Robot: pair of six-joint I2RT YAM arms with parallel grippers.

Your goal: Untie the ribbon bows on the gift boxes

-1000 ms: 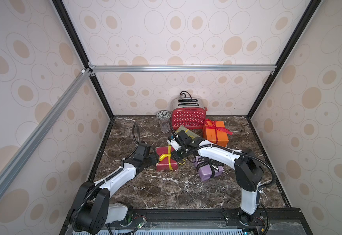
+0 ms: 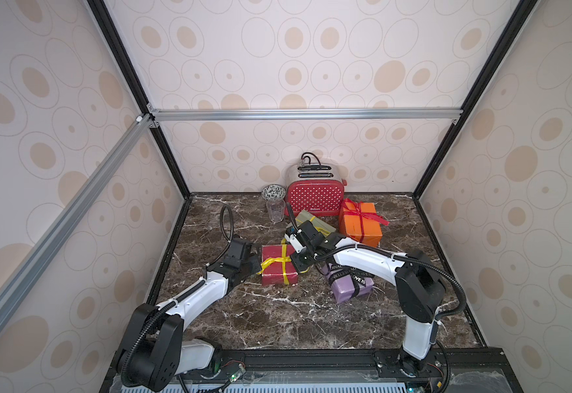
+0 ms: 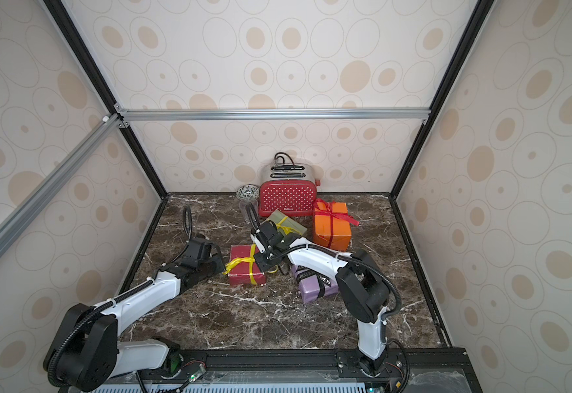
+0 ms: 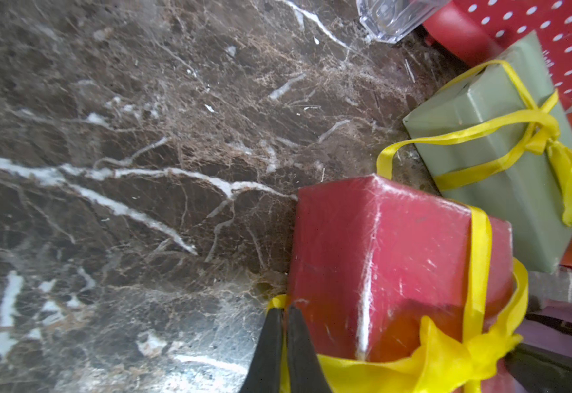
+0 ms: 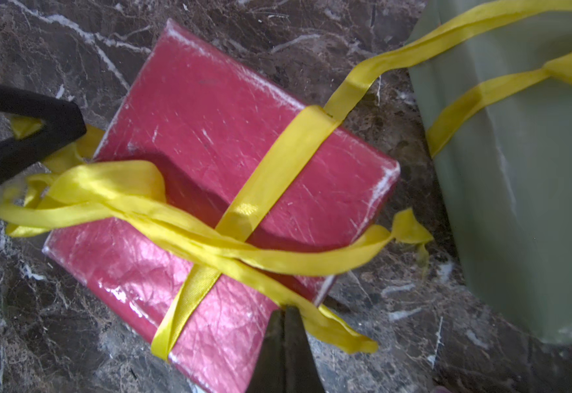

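Note:
The red gift box (image 5: pixel 181 98) has a yellow ribbon (image 5: pixel 276 163) across it, with tangled loops and tails over the top. My left gripper is shut at the box's left side, yellow ribbon right by its tips; whether any is pinched is unclear. My right gripper is shut over the box, tips beside a ribbon tail, nothing visible between them. A green box (image 4: pixel 476 111) with a yellow ribbon lies behind it. A purple box (image 2: pixel 345 288) with black ribbon and an orange box (image 2: pixel 358 229) with red bow are to the right.
A red polka-dot toaster (image 2: pixel 313 196) stands against the back wall beside a clear glass (image 2: pixel 275 206) with a speckled top. Bare marble table (image 2: pixel 214 209) shows at the left and along the front.
The right arm has shifted slightly to the right over the red box, and the yellow ribbon there looks a little different in shape. The left arm is practically still.

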